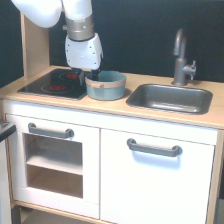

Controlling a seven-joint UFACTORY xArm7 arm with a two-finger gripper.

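A blue-grey pot stands on the wooden counter, between the stove and the sink. My white arm reaches down from the upper left. Its dark gripper is at the pot's left rear rim. The fingers are small and dark against a dark background, so whether they are apart or closed does not show. I cannot tell whether they touch the rim. The inside of the pot is mostly out of sight.
A black stovetop with red burner rings lies left of the pot. To the right are a metal sink and an upright faucet. Below, the oven door and the white cupboard door have dark handles.
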